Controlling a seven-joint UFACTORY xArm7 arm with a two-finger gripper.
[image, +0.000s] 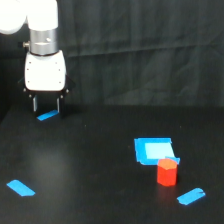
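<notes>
My gripper (46, 98) is at the upper left in the camera view, pointing down just above a short blue strip (47, 115) on the black table, its two dark fingers apart. A red block (167, 172) stands at the right, just in front of a blue square piece (155, 151) with a pale inner area.
Two more blue strips lie on the table, one (21, 188) at the front left and one (191, 196) at the front right. The middle of the table (100, 170) is clear. A dark curtain (140, 50) hangs behind.
</notes>
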